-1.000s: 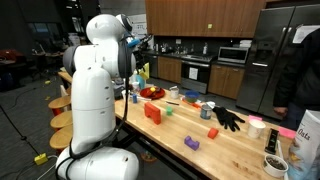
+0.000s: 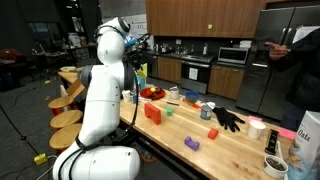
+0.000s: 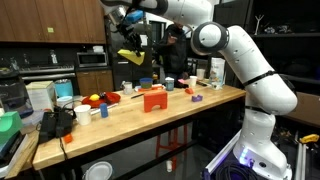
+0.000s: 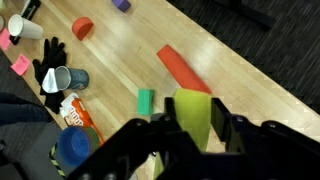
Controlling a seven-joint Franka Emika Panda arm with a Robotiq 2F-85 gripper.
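A yellow object [image 4: 193, 112] is between the fingers of my gripper in the wrist view, and the fingers are shut on it. Its exact kind is hard to tell. From the side, the yellow object [image 3: 129, 56] hangs in the air well above the counter. Exterior view 1 shows this yellow piece [image 2: 142, 70] too, below the raised arm, near the far left end of the counter. My gripper's fingers are small and dark in both exterior views.
On the counter [image 2: 190, 125] stand a red block [image 2: 152, 113], a green block [image 4: 146, 101], a purple block [image 2: 192, 144], a black glove [image 2: 227, 119], a white mug [image 2: 257, 129] and a red bowl [image 2: 152, 92]. Bare wood lies around the red block.
The arm's upper part has shifted rightward in exterior view 1. The yellow object stays aloft with the gripper, its place only slightly changed. Things on the counter have not moved.
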